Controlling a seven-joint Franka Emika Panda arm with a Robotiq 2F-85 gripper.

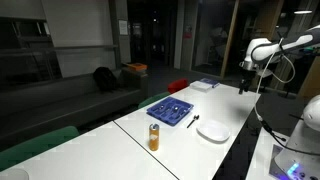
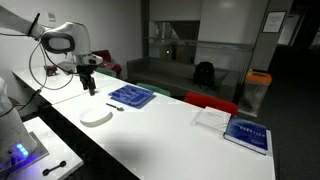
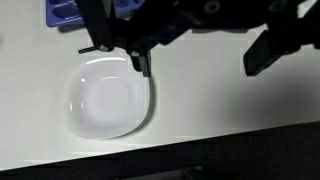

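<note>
A white square-cornered dish lies on the white table, below and left of my gripper in the wrist view. The gripper stands open, with bare tabletop showing between its fingers. In exterior view 1 the gripper hangs above the table at the right, clear of the dish. Exterior view 2 has the gripper raised behind the dish. A small dark utensil rests between the dish and a blue compartmented tray; in the wrist view the gripper partly hides the utensil.
An orange bottle-like container stands toward the table's front in exterior view 1. At the right of exterior view 2 lie a white flat item and a dark blue one. The table's middle is clear there.
</note>
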